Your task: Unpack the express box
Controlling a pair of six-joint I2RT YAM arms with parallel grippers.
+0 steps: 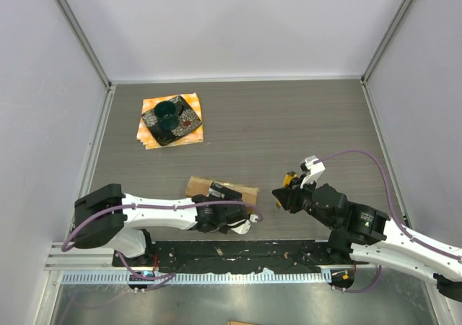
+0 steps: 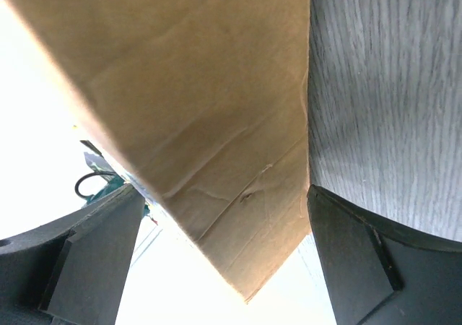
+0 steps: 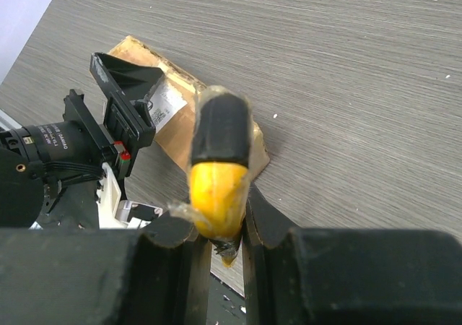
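The brown cardboard box is on the table near its front edge, partly hidden by the left arm in the top view. In the right wrist view a white label shows on one of its faces. My left gripper is open at the box, whose cardboard fills much of the left wrist view between the fingers. Whether both fingers touch it I cannot tell. To the right of the box, my right gripper is shut on a yellow and black cutter, which points up from between its fingers.
At the back left, a dark green cup stands on a black flowered plate over an orange checked cloth. The middle and back right of the table are bare. Walls close in the left, right and back.
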